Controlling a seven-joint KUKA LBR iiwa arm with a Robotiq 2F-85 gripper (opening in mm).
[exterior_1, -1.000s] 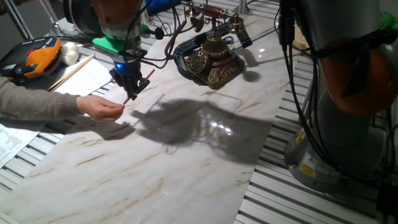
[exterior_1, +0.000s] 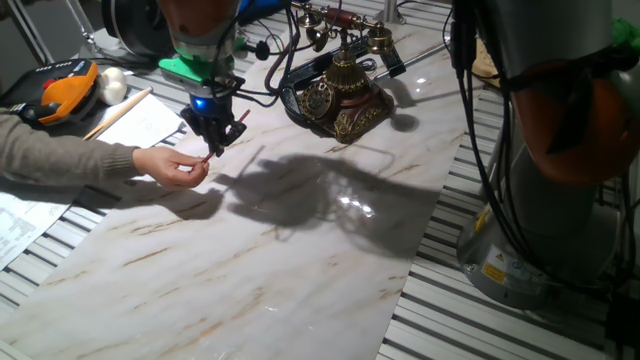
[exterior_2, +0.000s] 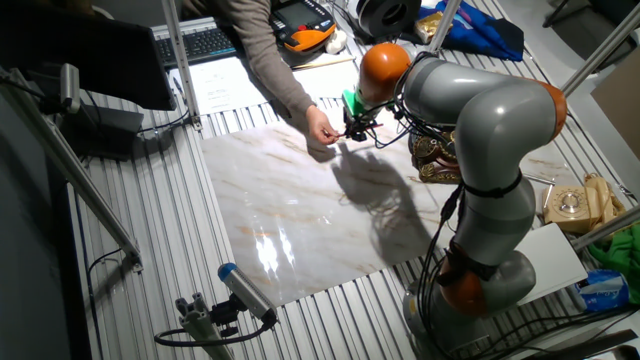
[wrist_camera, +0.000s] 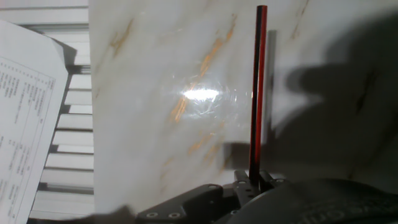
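A thin red-and-black pencil (wrist_camera: 259, 93) rises from between my gripper's fingers in the wrist view. My gripper (exterior_1: 220, 148) hangs over the far left part of the marble-patterned board and appears shut on the pencil's middle. From the left, a person's hand (exterior_1: 172, 167) pinches one end of the pencil, just beside the fingertips; the other end sticks out past the gripper. In exterior view 2 the hand (exterior_2: 322, 127) meets the gripper from the left, and the pencil is barely visible there. The lower part of the grip is hidden behind the gripper body in the wrist view.
An ornate old-style telephone (exterior_1: 345, 100) stands close to the right of the gripper. Printed paper (exterior_1: 140, 122) and an orange-and-black device (exterior_1: 55, 92) lie at the far left. The board's (exterior_1: 200, 290) near part is bare apart from shadows.
My gripper has shifted slightly to the right in exterior view 1. The person's hand has moved a little right and up along with it, still at the pencil's end.
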